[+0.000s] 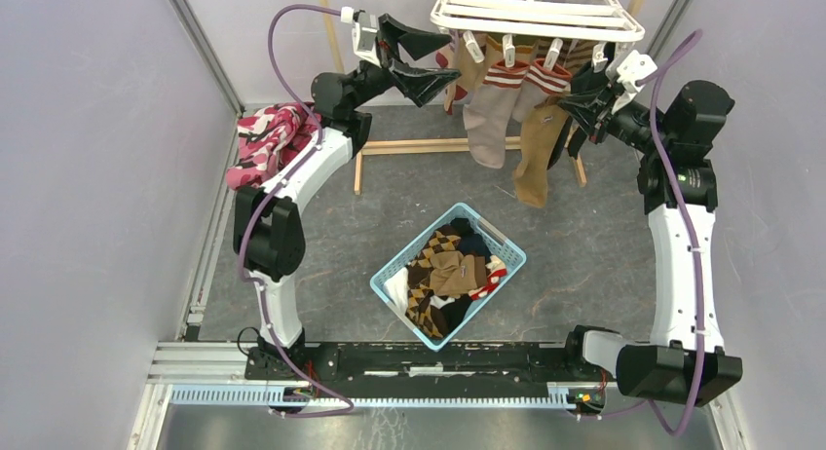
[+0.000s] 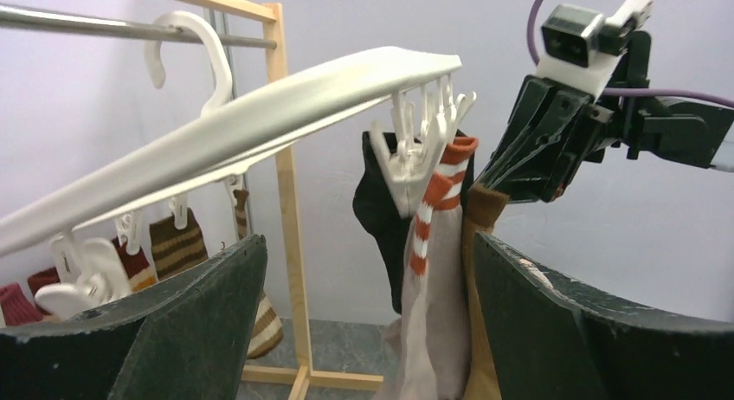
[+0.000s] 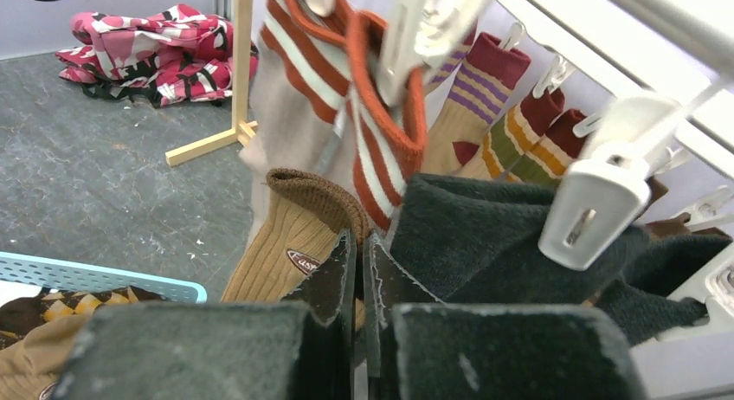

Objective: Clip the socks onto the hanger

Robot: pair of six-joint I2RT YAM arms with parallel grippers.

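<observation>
A white clip hanger point(image 1: 536, 19) hangs from the rack at the top, with several socks along it. My right gripper is shut on the cuff edge of a tan-brown sock point(image 1: 539, 148), which dangles below it beside the grey sock with red-and-white striped cuffs point(image 1: 492, 119). In the right wrist view a dark sock point(image 3: 485, 235) hangs close on the right, near a white clip point(image 3: 597, 205). My left gripper point(image 1: 456, 60) stands open left of the hanger, nothing between its fingers. In the left wrist view a clip point(image 2: 415, 158) holds the striped cuff.
A light-blue basket point(image 1: 512, 253) of loose socks stands on the floor in the middle. The wooden rack foot point(image 1: 419, 147) lies behind it. A pink patterned cloth point(image 1: 268, 143) is heaped at the left. Floor around the basket is clear.
</observation>
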